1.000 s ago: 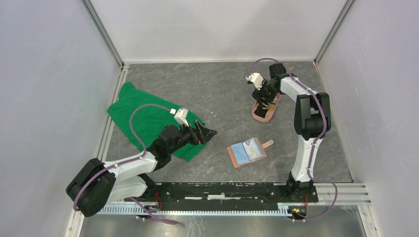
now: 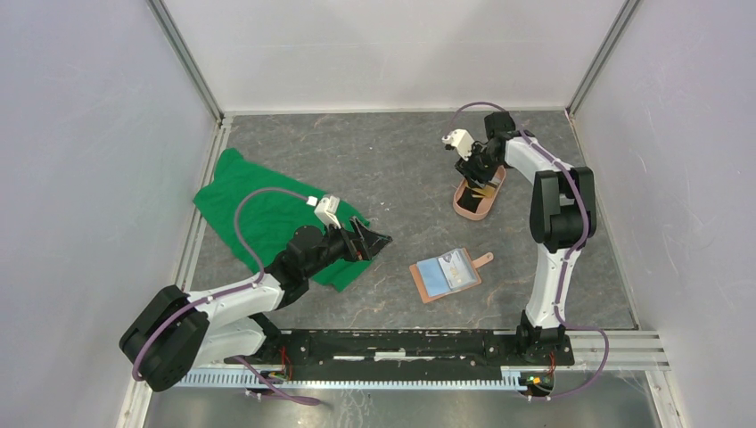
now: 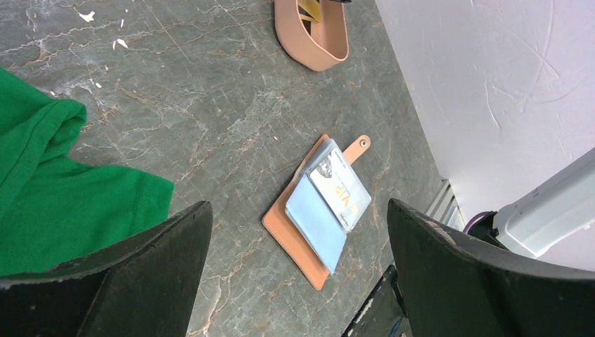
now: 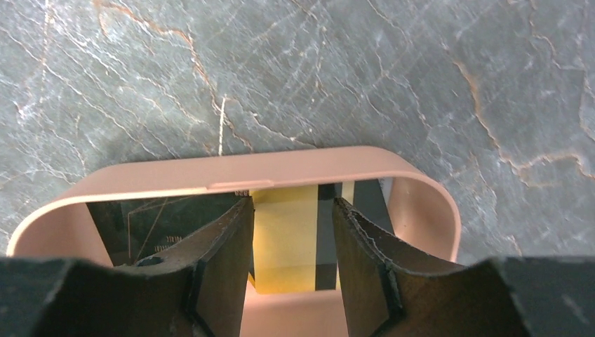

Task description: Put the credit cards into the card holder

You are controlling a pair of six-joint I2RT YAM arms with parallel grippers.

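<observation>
In a pink tray (image 2: 470, 215) lie several cards, among them a yellow card (image 4: 285, 239) and dark cards (image 4: 179, 223). My right gripper reaches into the tray over the yellow card, its fingers apart on either side of that card. The left finger is close against one edge; whether it touches is unclear. The card holder (image 2: 446, 275) lies spread on the table, brown with a pale blue pane and a strap tab. On its right half a white printed card (image 3: 341, 189) shows. Above the table to the left, my left gripper is open and empty.
A green cloth (image 2: 258, 209) covers the left side of the table, partly under the left arm. Between cloth, tray and holder the grey tabletop (image 2: 392, 169) is clear. White walls close in the sides and back.
Over the tray, my right gripper has shifted very slightly toward the back. The left arm, the tray and the card holder stay where they were.
</observation>
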